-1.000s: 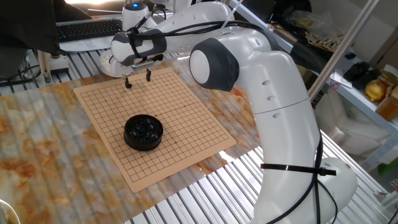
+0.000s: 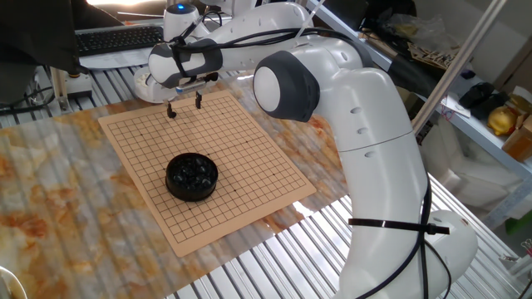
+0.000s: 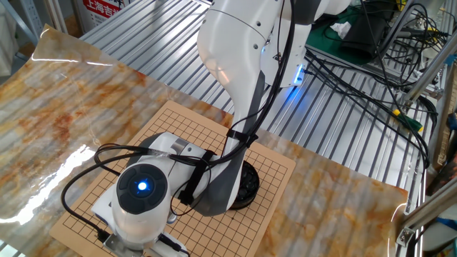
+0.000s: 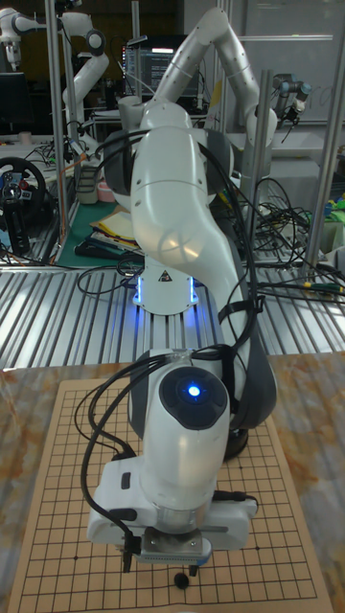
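The tan gridded board (image 2: pixel 241 166) lies on the marbled sheet. On it stands a round black bowl (image 2: pixel 192 177) filled with black stones (image 2: pixel 194 170); in the second exterior view the arm partly covers this bowl (image 3: pixel 247 187). My gripper (image 2: pixel 184 108) hangs low over the board's far end, its two dark fingers spread well apart and nothing visible gripped between them. A single black stone (image 4: pixel 182 580) rests on the board near one fingertip in the third exterior view. Whether that finger touches it, I cannot tell. The fingers are hidden in the second exterior view.
Marbled sheet (image 2: pixel 66 191) surrounds the board and is bare to its left. A keyboard (image 2: pixel 119 39) sits behind the board's far end. Loose cables (image 3: pixel 378 78) lie on the slatted metal table (image 3: pixel 143 50) beside the robot's base. Much of the board is empty.
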